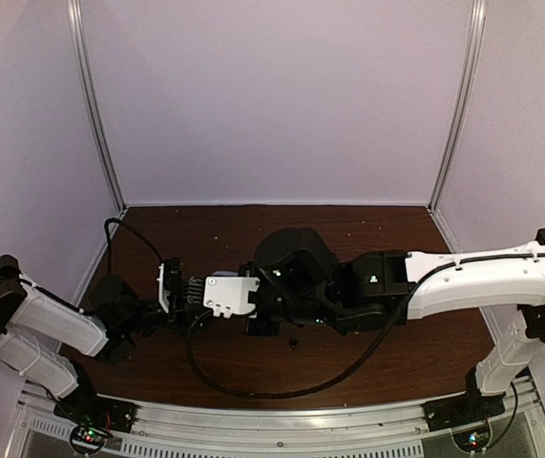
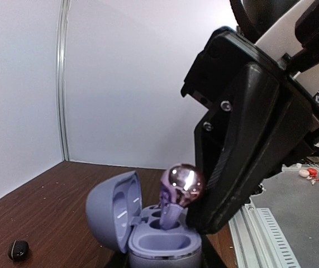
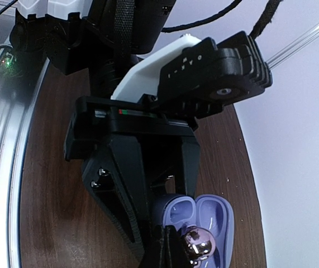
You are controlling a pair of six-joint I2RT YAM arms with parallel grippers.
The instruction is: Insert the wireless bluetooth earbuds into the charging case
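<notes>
In the left wrist view, my left gripper is shut on the lavender charging case (image 2: 167,242), whose lid (image 2: 104,207) stands open. One shiny pinkish earbud (image 2: 182,185) rises head-up from the case, slightly tilted, its stem at a slot; how deep it sits I cannot tell. My right gripper is shut with nothing between its fingers. The earbud's head (image 3: 199,243) is outside those fingers, just beside them. From the top, the right arm hides most of the case.
A small black object (image 2: 18,250) lies on the brown table (image 2: 53,215), apart from both grippers. The right arm's black cable (image 1: 282,394) loops over the table's front. Beyond the arms, the back of the table is clear.
</notes>
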